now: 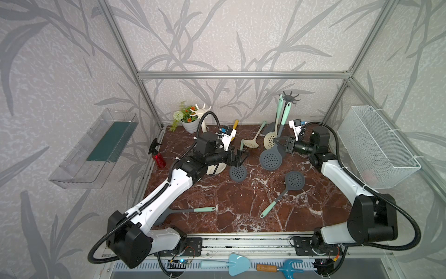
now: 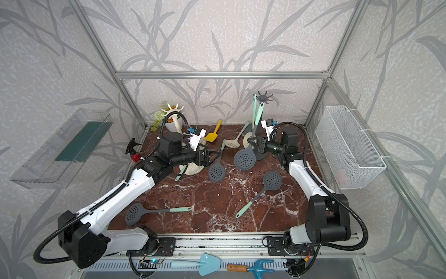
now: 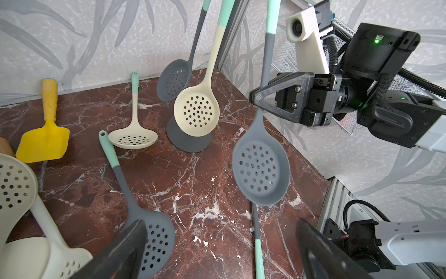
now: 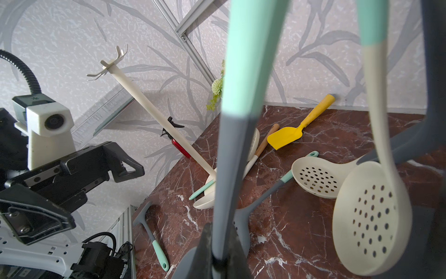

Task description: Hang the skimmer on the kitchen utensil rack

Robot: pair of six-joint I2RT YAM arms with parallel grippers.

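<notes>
Steeply upright on the right hangs a grey skimmer [image 1: 270,159] with a mint handle [image 1: 286,110]. My right gripper is shut on its thin grey shaft [image 4: 228,186], above the perforated head [image 3: 260,165]. The handle's top is close to the dark clawed hooks of the utensil rack [image 1: 289,97]; whether it touches a hook cannot be told. Cream [image 3: 197,109] and dark grey [image 3: 174,80] perforated utensils hang beside it, clear of the marble. My left gripper stands open above the table, nothing between its fingers.
Loose grey skimmers lie at the front right [image 1: 294,181], centre [image 1: 238,173] and front left [image 2: 134,214]. A cream utensil [image 3: 133,136] and yellow scoop [image 3: 44,141] lie at the back. A cream clawed rack [image 1: 200,110] stands back left. The front middle is bare.
</notes>
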